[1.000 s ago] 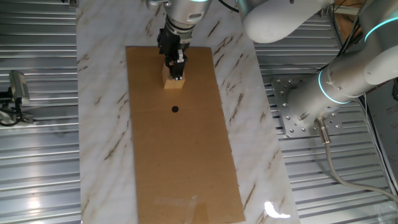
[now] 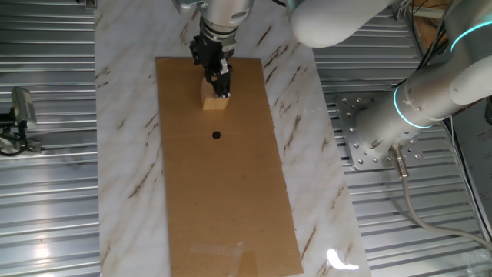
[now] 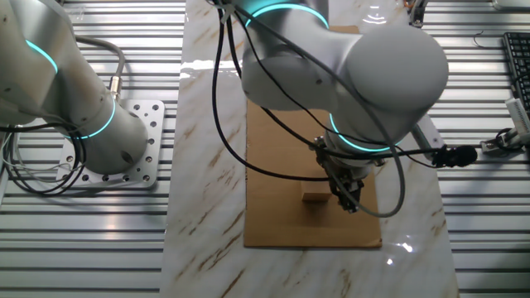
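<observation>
A light wooden block [image 2: 214, 102] stands on a brown cardboard sheet [image 2: 223, 185], close to the sheet's far end in exterior view 1. Over the block is my dark gripper [image 2: 221, 91], covering much of it; whether the fingers touch the wood cannot be told. In exterior view 2 the block [image 3: 315, 190] shows to the left of the gripper [image 3: 349, 203], partly behind a cable. The gap between the fingers is hidden in both views. A small black dot [image 2: 216, 135] marks the cardboard just in front of the block.
The cardboard lies on a marble-patterned tabletop [image 2: 127, 177], mostly bare. Loose black cables [image 3: 219, 99] hang round the arm. Slatted metal framing [image 2: 46, 200] flanks the table, and the arm's base plate [image 2: 357, 138] sits to the right in exterior view 1.
The gripper has shifted and turned slightly over the block, its tip now a little further to the right than about a second ago. The block stays in place.
</observation>
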